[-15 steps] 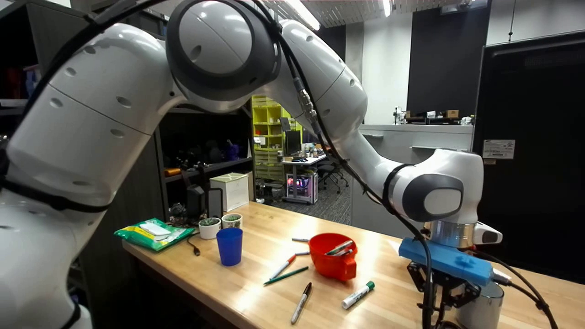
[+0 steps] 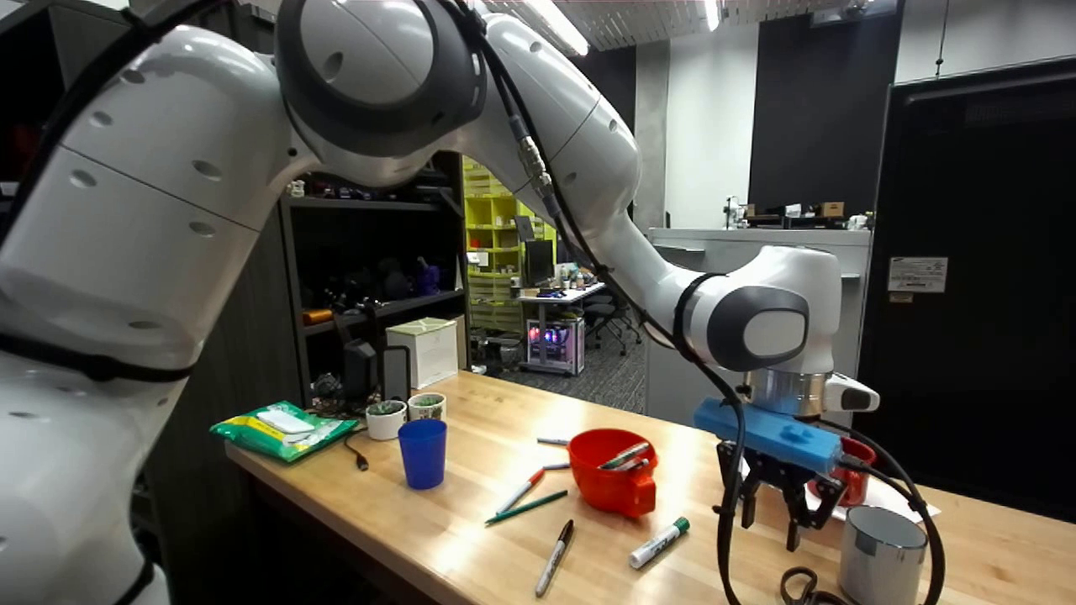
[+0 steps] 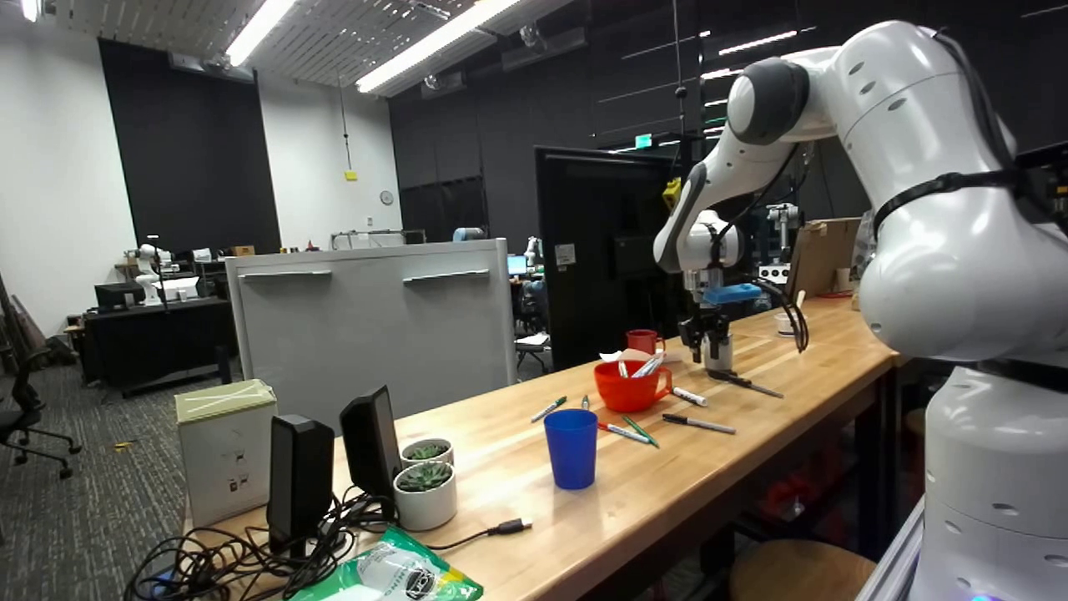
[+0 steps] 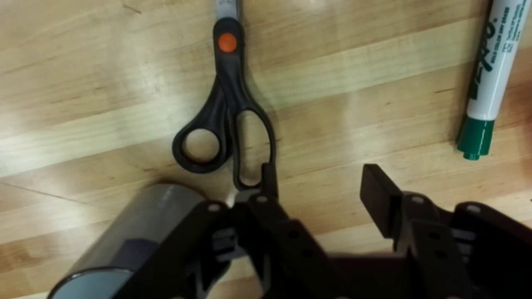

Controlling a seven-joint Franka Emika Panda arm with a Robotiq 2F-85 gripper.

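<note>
My gripper hangs above the table with its fingers spread apart and only bare wood showing between them. Black-handled scissors (image 4: 230,69) lie flat on the table; in the wrist view one fingertip overlaps the end of their larger handle loop. A grey metal cup (image 4: 149,219) stands close beside the gripper, partly covered by a finger. The green-capped white marker (image 4: 493,64) rests apart from the fingers, at the upper right of the wrist view. A red mug (image 2: 612,489) with markers inside stands farther along the table.
Around the red mug lie a black marker (image 2: 555,558), a green pencil (image 2: 526,507) and a red-capped marker (image 2: 520,491). A blue cup (image 2: 423,454) stands farther left. Behind the gripper is a second red mug (image 3: 642,340). Bare wood shows near the table's front edge.
My arm has risen and shifted left in exterior view 1, away from the metal cup. The fingers look farther apart now. The objects around the red mug have stayed put.
</note>
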